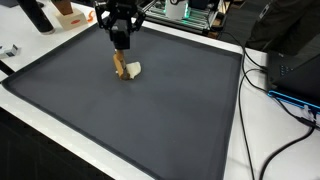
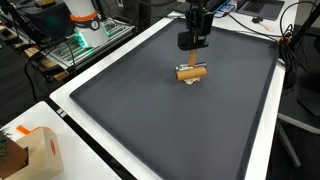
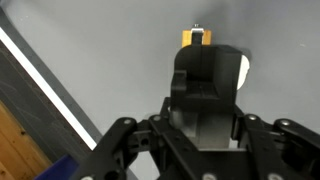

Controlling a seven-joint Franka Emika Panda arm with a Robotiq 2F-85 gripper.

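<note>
In the first exterior view, my gripper point(image 1: 121, 46) is shut on the top of an orange-brown piece point(image 1: 120, 64), which hangs or stands almost upright beneath it. A small whitish piece point(image 1: 133, 70) lies on the board just right of it. From the second exterior view, a horizontal orange part point(image 2: 191, 73) shows below the gripper point(image 2: 193, 47), with white and dark bits around it. Seen from the wrist, the gripper's black body covers most of the held piece; an orange end point(image 3: 206, 38) and a pale rounded edge point(image 3: 244, 68) stick out. Contact with the board cannot be told.
A large dark grey board point(image 1: 165, 115) lies flat on a white table, mostly bare. Black cables point(image 1: 243, 110) run past its right side. In the second exterior view, an orange-and-cream object point(image 2: 38, 155) stands at the near left, off the board.
</note>
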